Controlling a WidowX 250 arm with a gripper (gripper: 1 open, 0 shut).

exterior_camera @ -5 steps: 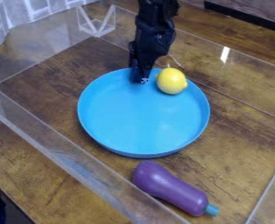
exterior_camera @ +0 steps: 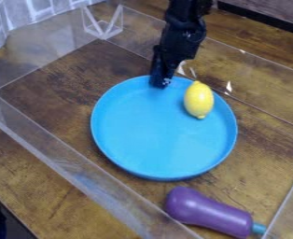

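Observation:
My gripper (exterior_camera: 161, 73) is a dark arm reaching down from the top centre to the back rim of a blue plate (exterior_camera: 149, 135). Its fingertips are dark and small, so whether it is open or shut is unclear. A yellow lemon-shaped object (exterior_camera: 198, 100) lies on the right back part of the plate. A purple eggplant-like object (exterior_camera: 206, 210) lies on the wooden table at the lower right, in front of the plate.
Bare wooden table (exterior_camera: 56, 79) stretches left of the plate and to its right. Clear transparent walls or edges run along the left, bottom and right sides of the area.
The plate has shifted slightly right and down in view, with the yellow object on it. The purple object appears further right, and the gripper slightly right.

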